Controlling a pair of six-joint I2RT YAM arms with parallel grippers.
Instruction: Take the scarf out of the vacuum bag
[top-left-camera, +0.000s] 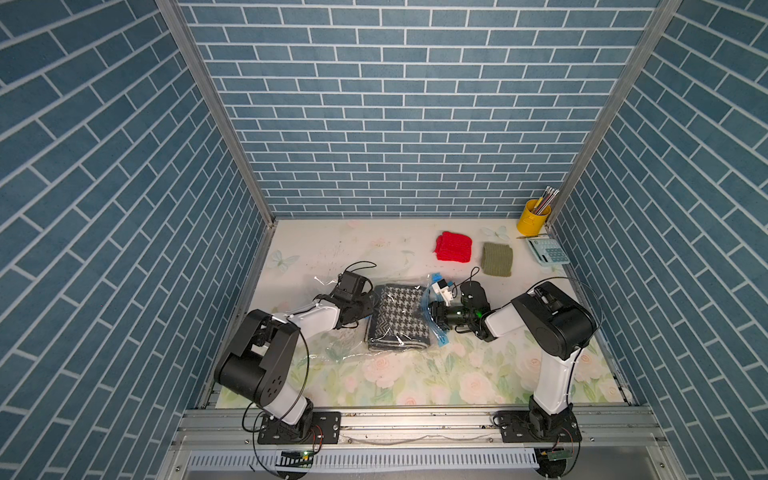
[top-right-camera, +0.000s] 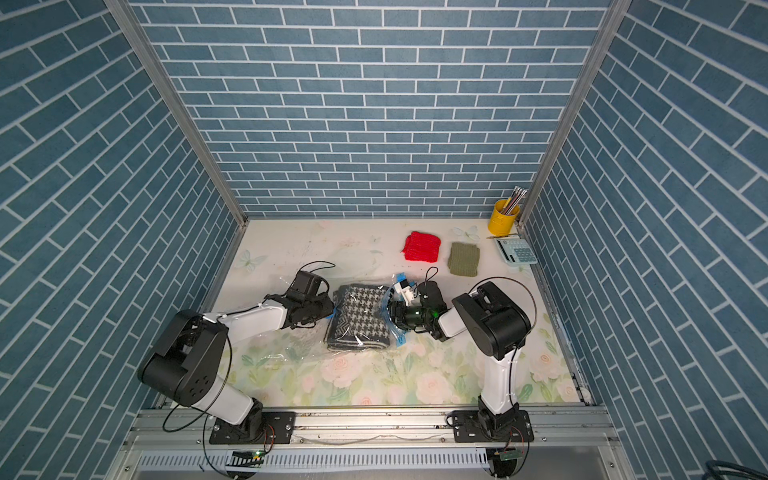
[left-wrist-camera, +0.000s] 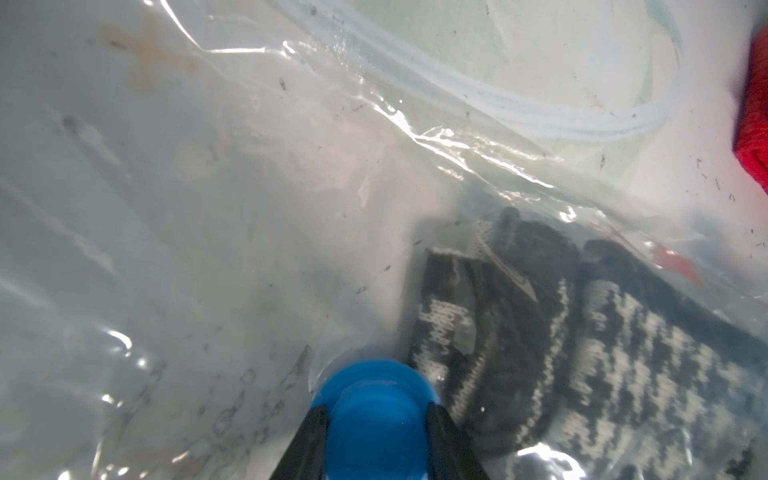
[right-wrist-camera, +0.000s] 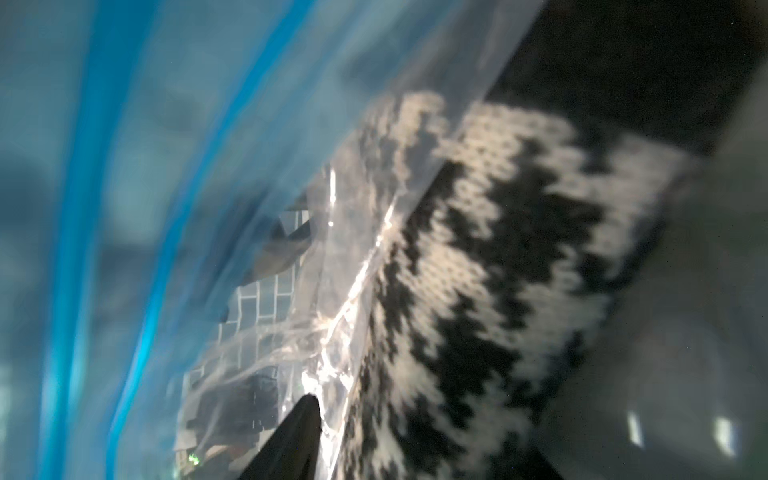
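The black-and-white houndstooth scarf lies folded in the clear vacuum bag at mid-table. At the bag's left part, my left gripper is shut on the round blue valve cap. At the right end, my right gripper is open and pushed in at the blue zipper strip; in the right wrist view the scarf is very close, beside its fingers, with plastic film around.
A red cloth and an olive cloth lie behind the bag. A yellow pen cup and a calculator stand back right. The front strip of table is clear.
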